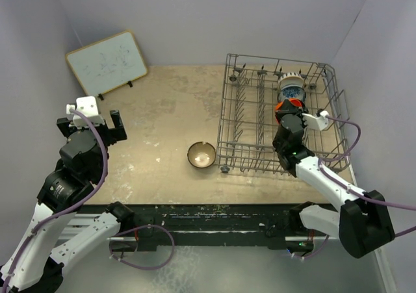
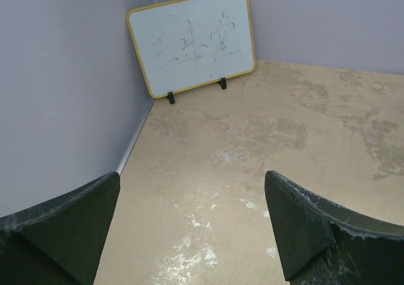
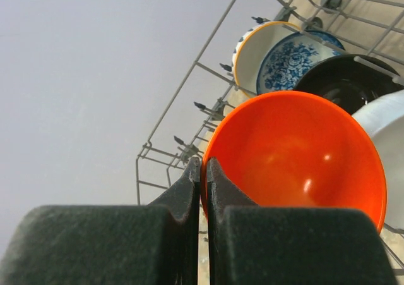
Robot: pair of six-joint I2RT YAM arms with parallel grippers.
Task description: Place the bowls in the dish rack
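In the right wrist view, my right gripper is shut on the near rim of an orange bowl (image 3: 297,152); the bowl stands tilted in the dish rack (image 1: 224,111). Behind it are a black bowl (image 3: 350,79), a blue-patterned bowl (image 3: 287,64) and a pale bowl with a yellow rim (image 3: 252,48). A white bowl (image 3: 391,130) shows at its right. From above, the right arm hides part of this row. A brown bowl (image 1: 201,154) lies on the table, left of the rack's front corner. Far to the left, my left gripper (image 1: 91,123) is open and empty.
At the back left a whiteboard (image 1: 107,63) leans against the wall. The table (image 1: 149,124) between the left gripper and the rack is clear except for the brown bowl. Wire tines fill the rack's left part.
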